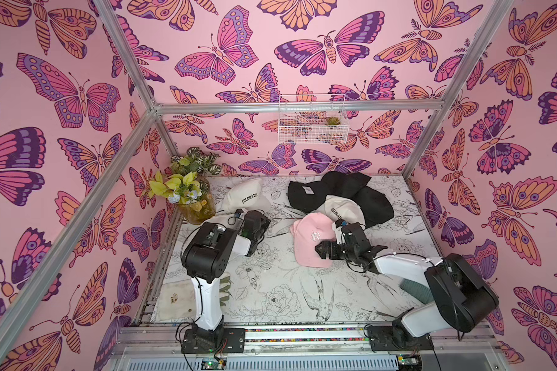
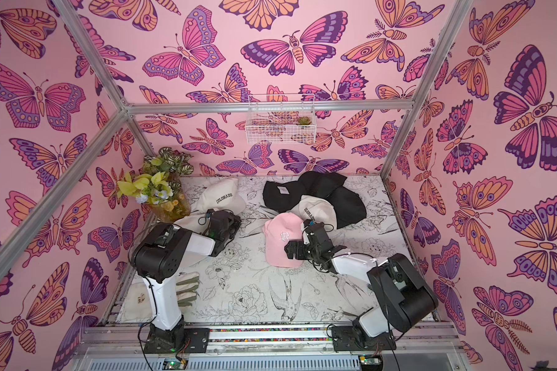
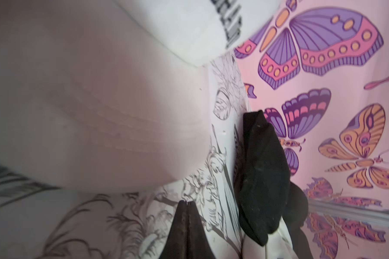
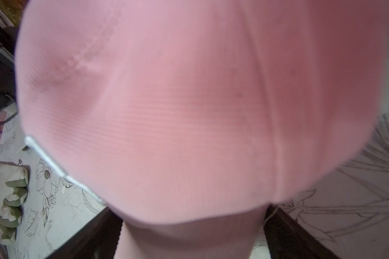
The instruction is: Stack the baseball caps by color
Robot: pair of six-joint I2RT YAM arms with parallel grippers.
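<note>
The pink cap (image 1: 303, 244) lies in the middle of the table. My right gripper (image 1: 326, 249) is at its right side, open, with part of the cap between its spread fingers. Toward the back left sits a white cap lettered COLORADO (image 1: 244, 193); a second white cap (image 3: 116, 112) lies in front of it, mostly hidden by the left arm in the top views. My left gripper is shut beside that nearer cap, nothing visible between its fingertips. Several black caps (image 1: 375, 207) cluster at the back right, another white COLORADO cap (image 1: 351, 212) against them.
A glass vase with plants (image 1: 198, 207) stands at the back left, close to the white caps. White gloves with green fingers (image 1: 188, 300) lie front left. A grey-green item (image 1: 416, 290) is partly under the right arm. The front middle is clear.
</note>
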